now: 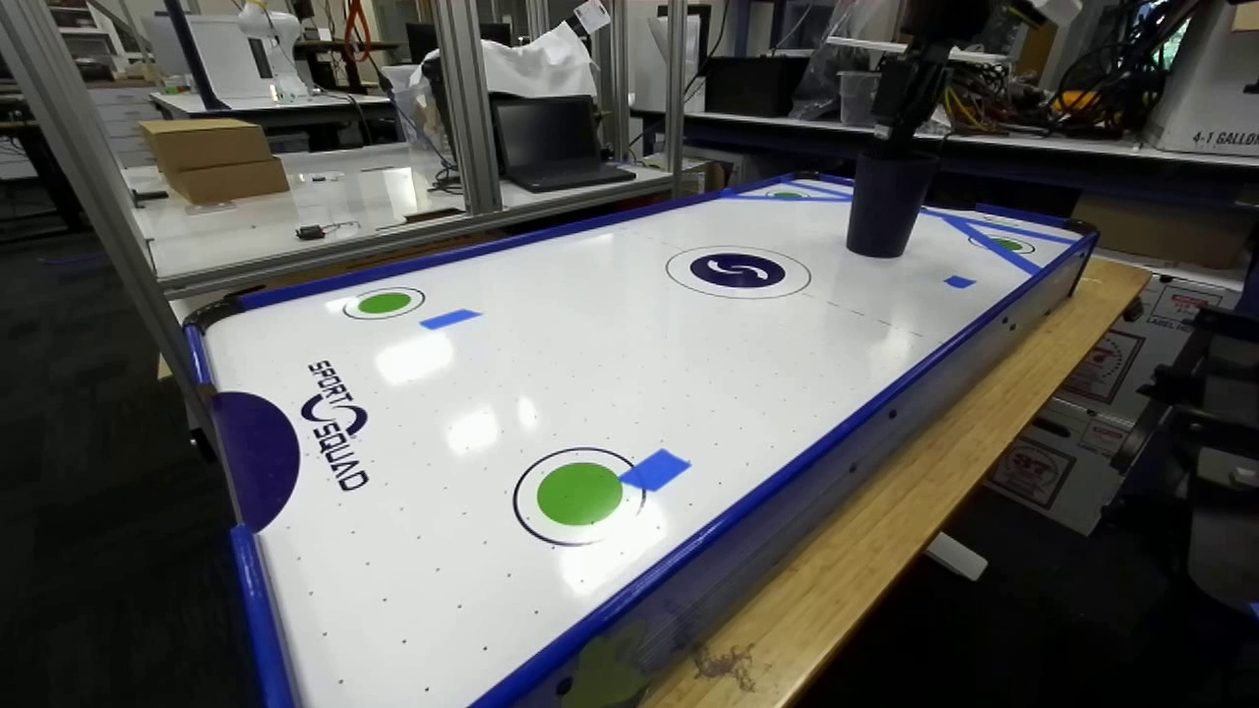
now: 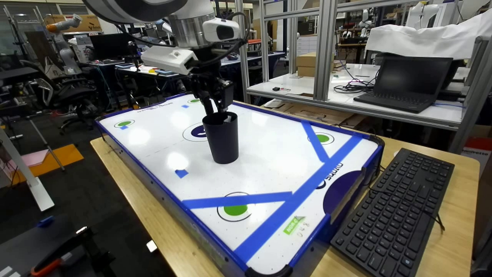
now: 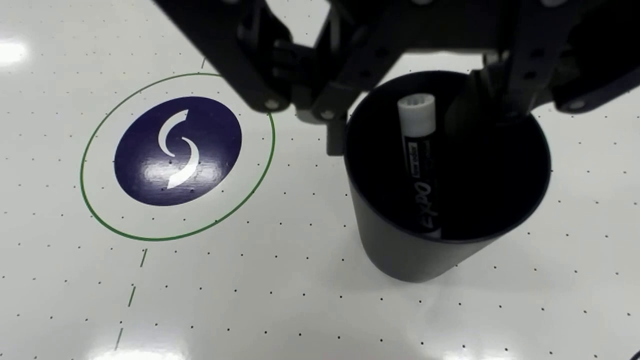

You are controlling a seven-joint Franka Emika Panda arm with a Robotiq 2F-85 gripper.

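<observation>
A dark, tall cup (image 3: 414, 246) stands upright on the white air hockey table (image 2: 276, 152), beside the centre circle. Inside it, a black EXPO marker (image 3: 417, 117) with a white end leans against the wall; a white piece (image 2: 228, 119) shows at the cup's mouth in exterior view 2. My gripper is at the mouth, its fingers parted. In the wrist view one finger (image 3: 334, 139) hangs by the left rim, while the other, dark against the interior, appears to reach into the cup right of the marker. Whether either touches anything, I cannot tell.
Blue tape strips (image 2: 240, 200) cross the table's near end in exterior view 2. A black keyboard (image 2: 396, 207) lies beyond that end, and a laptop (image 2: 406, 83) sits on a side shelf behind a metal frame post (image 2: 324, 50). Elsewhere the playing surface is clear.
</observation>
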